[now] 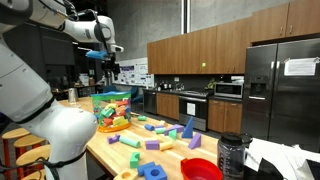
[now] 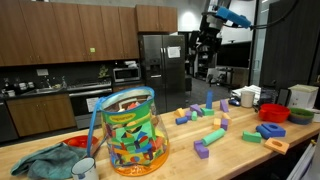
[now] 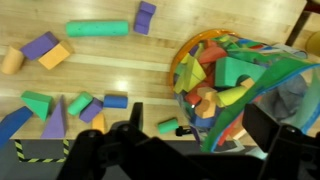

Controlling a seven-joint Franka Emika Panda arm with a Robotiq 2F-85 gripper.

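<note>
My gripper hangs high above the table with its dark fingers [image 3: 124, 134] spread wide and nothing between them. Exterior view 1 shows the gripper [image 1: 113, 66] at upper left, well above the blocks. A clear, green-edged bag [image 2: 130, 105] full of colored blocks stands at the table's left in exterior view 2. From the wrist, this bag [image 3: 240, 85] lies at right, partly hidden by a finger. Loose blocks are scattered over the wood, among them a green cylinder [image 3: 98, 28], a purple block [image 3: 40, 45] and a blue cylinder [image 3: 116, 101].
A red bowl [image 1: 200, 169] and a black canister [image 1: 231, 155] stand at the near right in exterior view 1. A grey-green cloth [image 2: 45, 162] lies by the bag in exterior view 2. Bare wood shows between the scattered blocks.
</note>
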